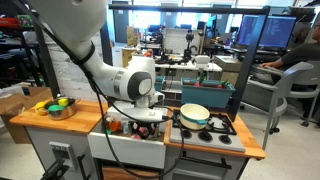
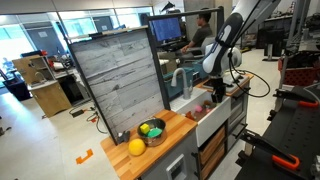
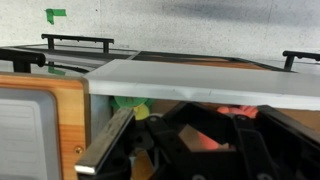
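Observation:
My gripper is low over the white sink basin [image 1: 128, 152], just behind its front wall, in exterior view 1. Dark fingers [image 3: 118, 135] fill the bottom of the wrist view; they look shut on a small object that I cannot make out. Below and around them lie a green item [image 3: 130, 103] and a red item [image 3: 235, 110] inside the basin. The basin's pale front rim [image 3: 200, 75] crosses the wrist view just ahead of the fingers. Exterior view 2 shows the arm [image 2: 222, 62] reaching down at the basin's far end.
A metal bowl with colourful items [image 1: 61, 107] rests on the left wooden counter. Right of the basin, a pale green pot [image 1: 195, 115] sits on the stove [image 1: 215, 140]. A faucet [image 1: 187, 45] and a blue-green rack [image 1: 205, 90] stand behind.

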